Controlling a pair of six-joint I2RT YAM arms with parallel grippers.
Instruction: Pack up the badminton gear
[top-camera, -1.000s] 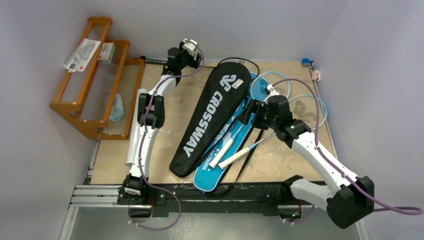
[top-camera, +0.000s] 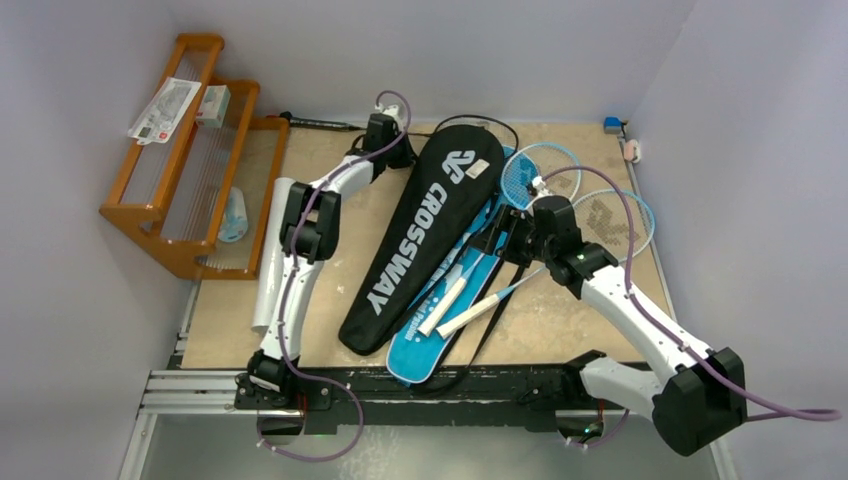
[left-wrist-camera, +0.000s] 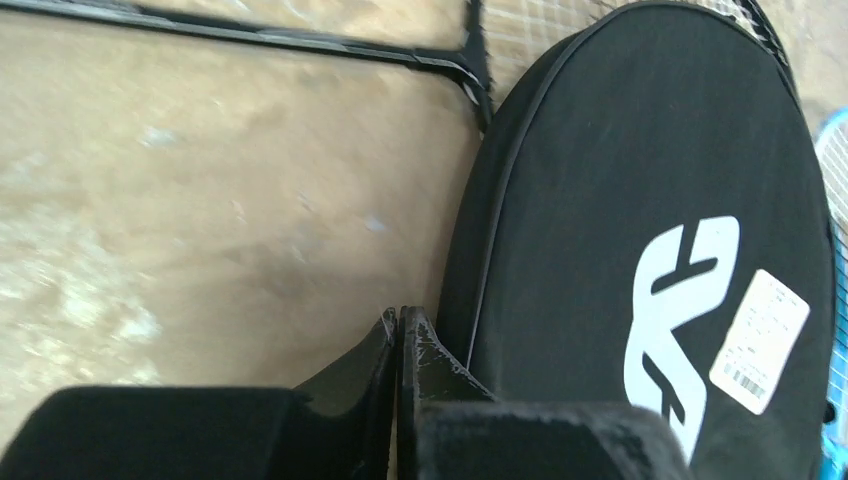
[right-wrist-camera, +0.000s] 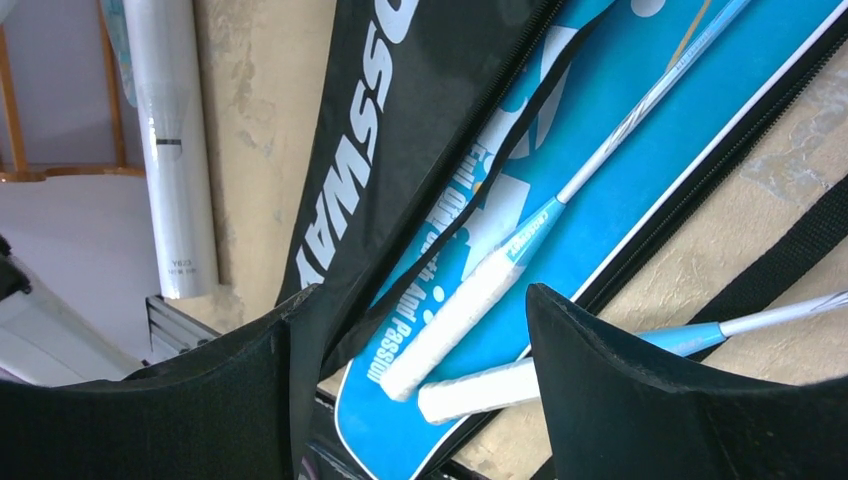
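Note:
The racket bag is spread out, its black CROSSWAY side (top-camera: 408, 230) lying left of the blue part (top-camera: 412, 362). One white-handled racket (right-wrist-camera: 475, 305) lies on the blue; the grip of a second racket (right-wrist-camera: 490, 388) rests across its edge. Their round heads reach to the back right. A black racket shaft (left-wrist-camera: 300, 40) runs along the back to strings partly hidden behind the black side. My left gripper is shut beside the black side's upper left edge, nothing visible between its tips. Over the blue part, my right gripper stands open and empty.
A white tube (top-camera: 268, 265) lies left of the bag, alongside a wooden shelf (top-camera: 190, 160) holding a box and packets. A black strap (top-camera: 500, 310) trails on the right. Bare tabletop (top-camera: 340, 265) shows between tube and bag.
My left gripper came right and nearer to the black side of the bag. Its fingers closed right beside the upper left edge but didn't catch hold of it. The right arm has hardly moved, and the bag and rackets lie as before.

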